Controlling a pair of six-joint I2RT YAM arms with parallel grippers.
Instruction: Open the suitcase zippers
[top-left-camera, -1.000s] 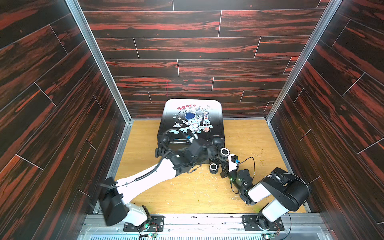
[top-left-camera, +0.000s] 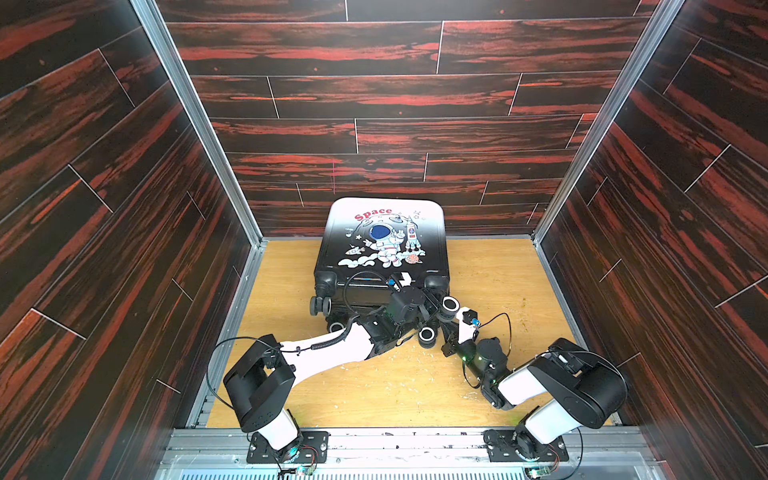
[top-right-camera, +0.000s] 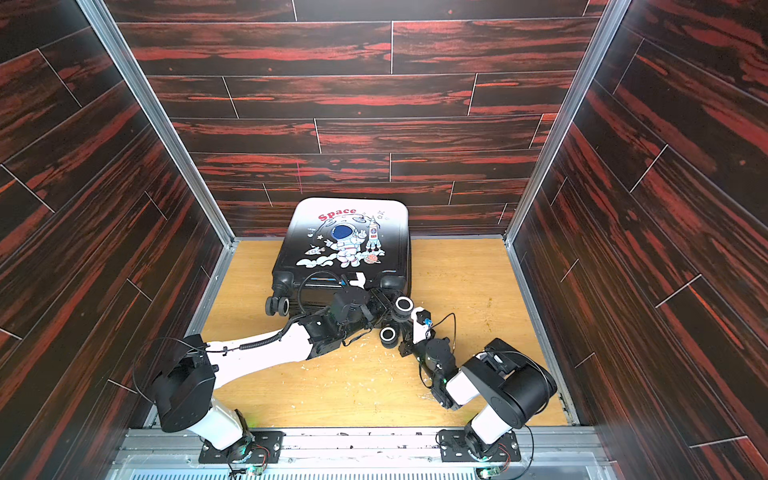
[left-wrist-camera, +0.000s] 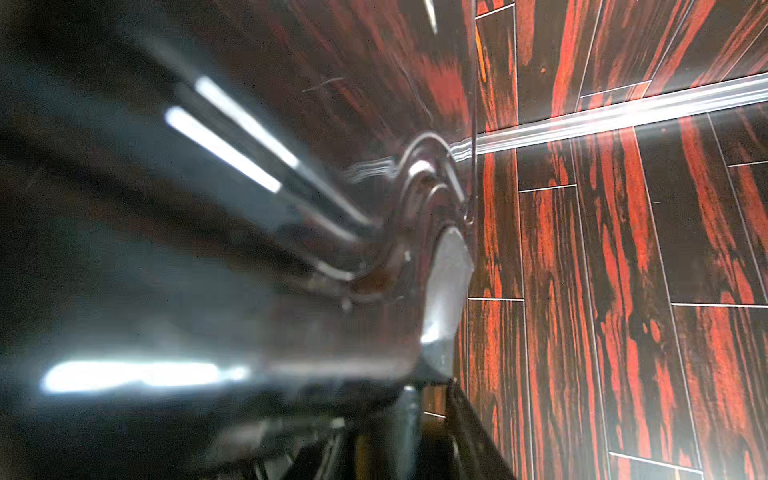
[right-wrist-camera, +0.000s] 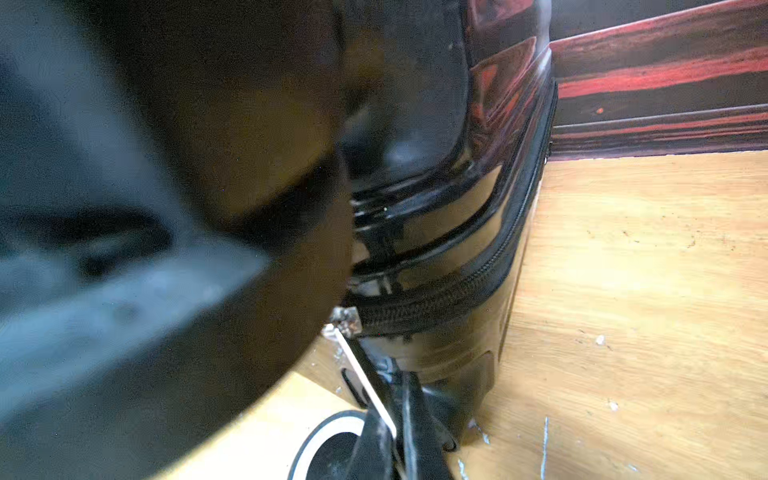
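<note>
The black suitcase (top-left-camera: 381, 240) with a Space astronaut print lies at the back, wheels toward me. My left gripper (top-left-camera: 428, 312) is at its front, by the right wheels; in the left wrist view it is pressed close against glossy black shell, its opening hard to see. In the right wrist view a zipper track (right-wrist-camera: 424, 308) curves round the suitcase's corner, with a metal slider (right-wrist-camera: 345, 320) at its lower left end. My right gripper is shut just below that slider, with a thin light strip at its fingers. A dark round shape hides much of that view.
Wheels (top-left-camera: 427, 336) stick out at the suitcase's front, close to both grippers. Bare wooden floor (top-left-camera: 504, 280) lies free to the right and left of the suitcase. Dark panelled walls (top-left-camera: 640, 160) enclose the space.
My left arm's elbow has moved right and up in the top left view, and its wrist has shifted slightly right. The right arm has moved very little.
</note>
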